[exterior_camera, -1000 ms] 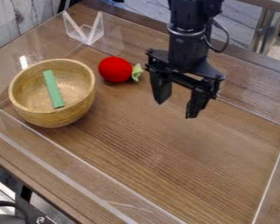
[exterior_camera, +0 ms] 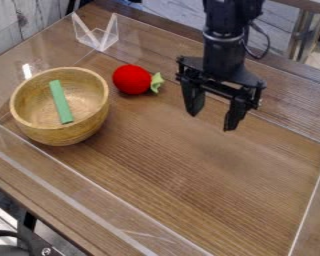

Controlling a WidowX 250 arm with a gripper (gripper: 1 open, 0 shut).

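Observation:
My gripper point(exterior_camera: 212, 100) hangs over the upper right of the wooden table, its black fingers spread open and pointing down, with nothing visible between them. To its left lie a red round object point(exterior_camera: 131, 79) with a small green piece beside it, and a wooden bowl point(exterior_camera: 89, 125) holding a long green stick point(exterior_camera: 60, 103).
A clear wire or plastic holder point(exterior_camera: 96, 30) stands at the upper left. The middle and lower part of the table point(exterior_camera: 190, 190) are bare. A black cable runs at the lower left corner.
My gripper has moved slightly to the right and up in the view over the last second. The objects on the table have not moved.

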